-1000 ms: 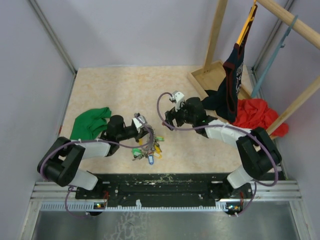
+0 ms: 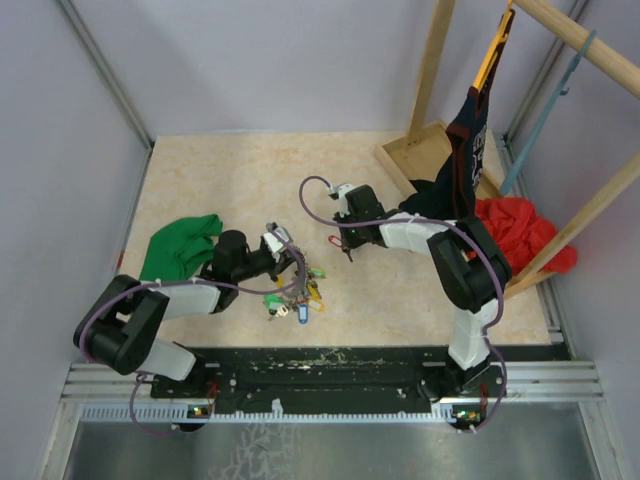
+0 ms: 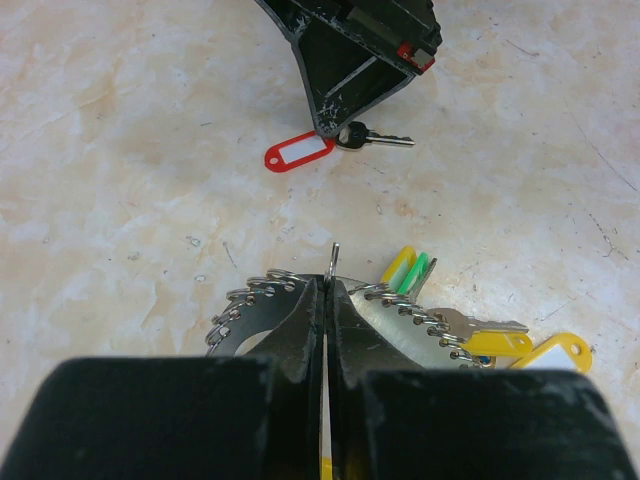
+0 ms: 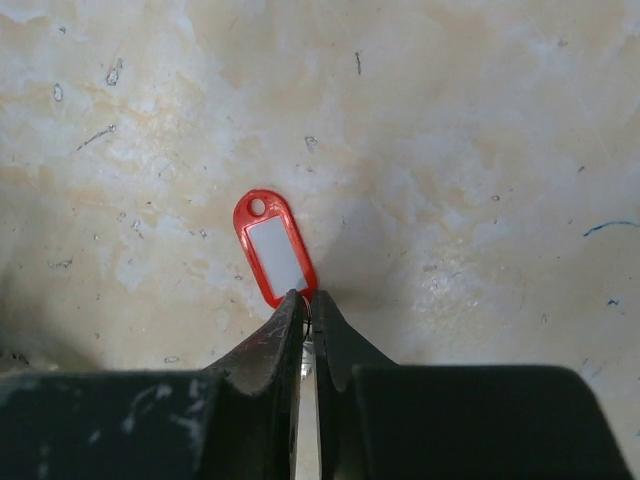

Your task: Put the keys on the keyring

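My left gripper is shut over the keyring point(image 3: 236, 306), a metal spiral band, with a thin metal tip upright at its fingertips. Yellow and green tags and keys lie around it, including a silver key point(image 3: 485, 325) and a yellow tag point(image 3: 555, 354). Apart from these, a red tag lies with a black-headed key point(image 3: 385, 139) beside it in the left wrist view. My right gripper is shut at the tag's end, over that key; whether anything is between its fingertips is unclear.
A green cloth point(image 2: 178, 250) lies at the left. A red cloth point(image 2: 525, 235), a wooden tray point(image 2: 405, 155) and a wooden frame with hanging dark fabric point(image 2: 465, 160) occupy the right. The back middle of the table is clear.
My right arm has moved toward the back and its gripper has come over the red tag and key. My left arm looks nearly still.
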